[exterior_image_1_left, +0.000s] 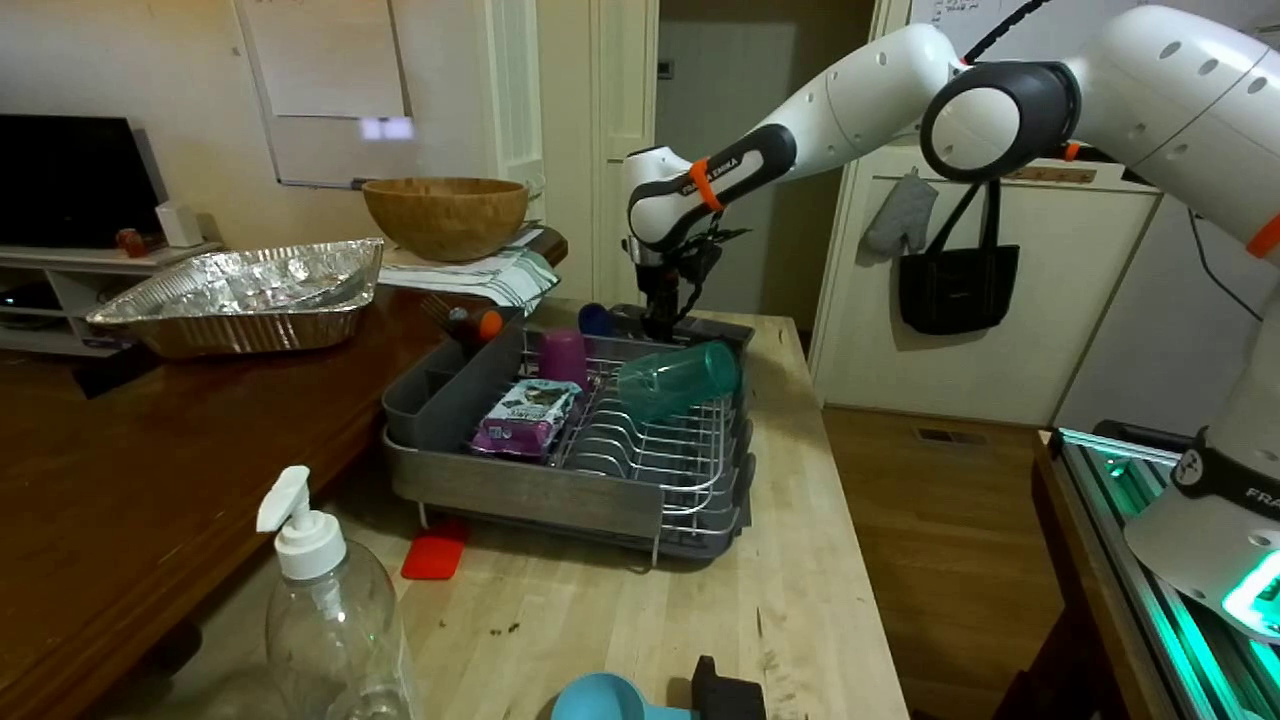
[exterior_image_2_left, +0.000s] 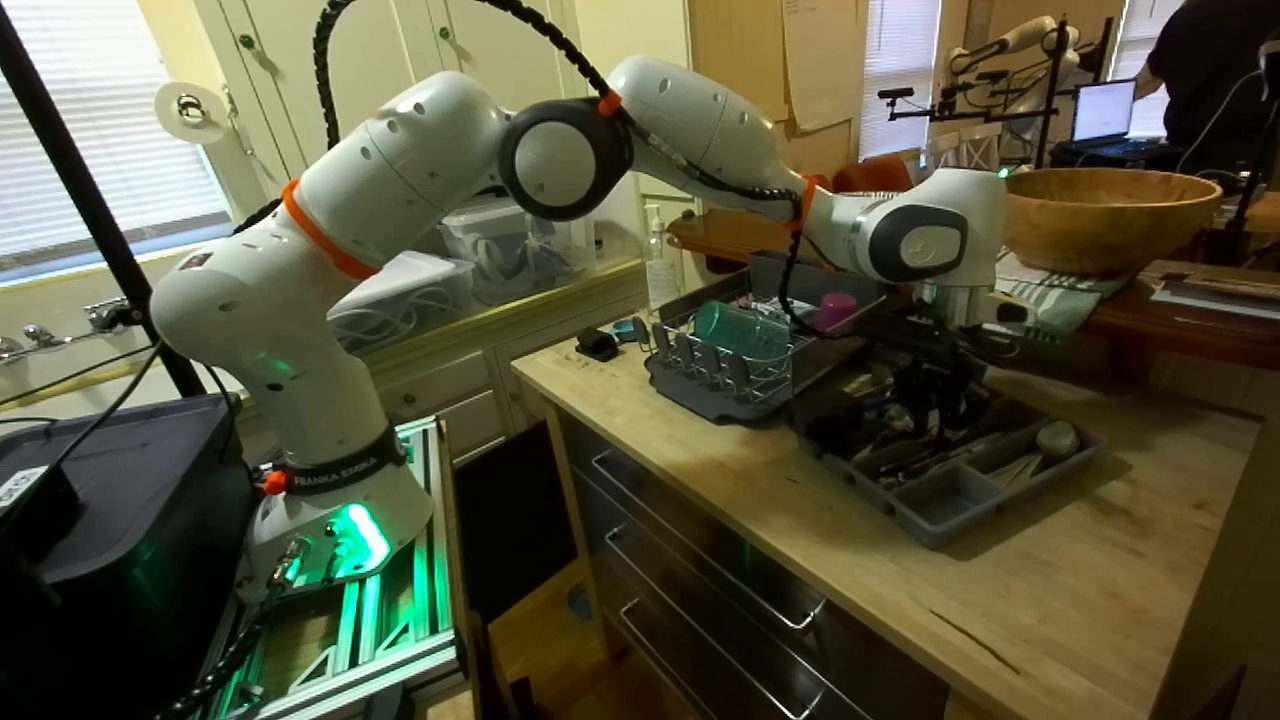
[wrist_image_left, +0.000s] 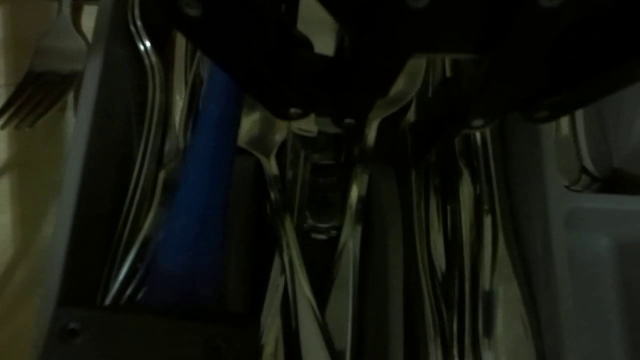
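A grey cutlery tray (exterior_image_2_left: 948, 516) lies on the wooden counter, and my gripper (exterior_image_2_left: 930, 422) reaches down among the utensils in it. Dark, blurred finger parts fill the top of the wrist view, so how far the fingers are apart and whether anything is between them is unclear. Just below them, spoons (wrist_image_left: 262, 131) and other metal handles cross in a middle compartment. A blue handle (wrist_image_left: 201, 192) lies in the compartment to the left. More metal cutlery (wrist_image_left: 486, 240) fills the one to the right. The drying rack hides part of the gripper in exterior view 1.
Beside the tray stands the drying rack (exterior_image_1_left: 528, 480), holding a teal cup (exterior_image_1_left: 678, 382), a purple cup (exterior_image_1_left: 563, 358) and a purple packet (exterior_image_1_left: 528, 418). One fork (wrist_image_left: 57, 54) shows outside the tray's left wall. The counter's front right (exterior_image_2_left: 1080, 612) is mostly clear.
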